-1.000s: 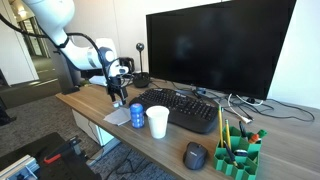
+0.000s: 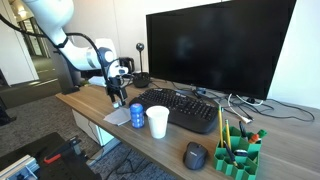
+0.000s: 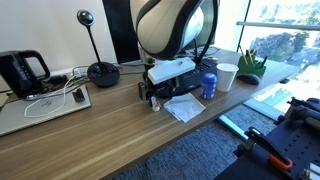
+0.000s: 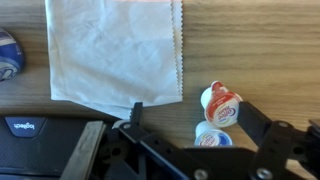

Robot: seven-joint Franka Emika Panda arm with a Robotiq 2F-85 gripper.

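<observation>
A small white item with a red label (image 4: 221,104) lies on the wooden table between the fingers' reach in the wrist view, nearer the right one. Touching or very close below it is a white round piece with some blue (image 4: 211,136), partly covered by the gripper. My gripper is open, pointing down above them, and grips nothing. In exterior view 2, a small white-and-orange item (image 3: 155,104) shows just under the gripper; whether the two parts are one object, I cannot tell. A white cloth (image 4: 112,50) lies flat beside them.
A blue can (image 2: 137,116) and a white cup (image 2: 157,122) stand past the cloth. Behind are a black keyboard (image 2: 180,108) and a large monitor (image 2: 220,45). A mouse (image 2: 195,156) and a green pen holder (image 2: 244,165) sit farther along. Bare table (image 3: 80,140) lies on the other side.
</observation>
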